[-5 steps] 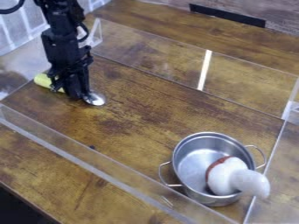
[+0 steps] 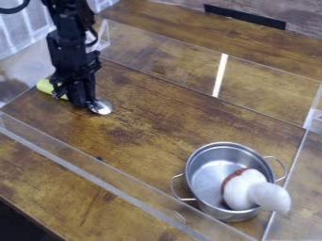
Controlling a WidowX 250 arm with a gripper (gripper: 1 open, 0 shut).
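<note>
My black gripper (image 2: 78, 94) is down at the left of the wooden surface, over a yellow object (image 2: 51, 88) and a small silver, rounded piece (image 2: 102, 107), perhaps a spoon's bowl. The gripper's fingers hide part of these, and I cannot tell whether they grasp anything. At the lower right stands a steel pot (image 2: 206, 171) with two handles, holding a white object (image 2: 261, 193) with a reddish band.
Clear plastic walls border the work area on the wooden table (image 2: 164, 113). Its middle is bare. A white tape strip (image 2: 220, 75) and a dark slot (image 2: 246, 16) lie toward the back.
The gripper and the silver piece have shifted very slightly over the last second. The pot and its contents are unchanged.
</note>
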